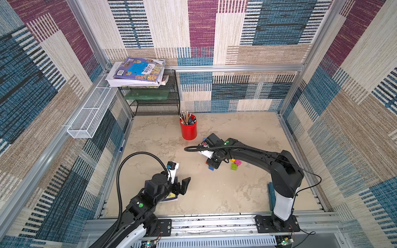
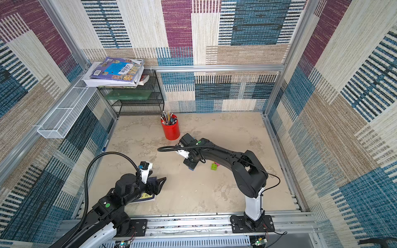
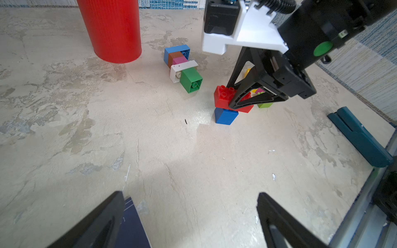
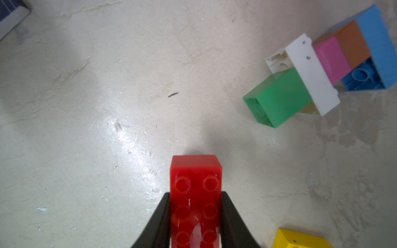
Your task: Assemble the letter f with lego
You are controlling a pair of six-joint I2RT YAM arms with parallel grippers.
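Note:
In the left wrist view a red brick [image 3: 223, 95] sits on top of a blue brick [image 3: 224, 116], and my right gripper is shut on the red one; the right wrist view shows that red brick [image 4: 195, 181] between its fingers. Whether the two bricks are pressed together I cannot tell. A loose group of green [image 4: 281, 97], white [image 4: 314, 78], pink, brown and light blue bricks lies behind. Yellow [image 1: 233, 160], pink and lime [image 1: 233, 167] bricks lie to the right. My left gripper [image 1: 182, 185] stands open over a book at the front left, holding nothing.
A red pen cup [image 1: 189, 130] stands at the back middle, near a wire shelf. A teal object [image 3: 357, 136], perhaps a stapler, lies at the front right. The table's middle front is clear.

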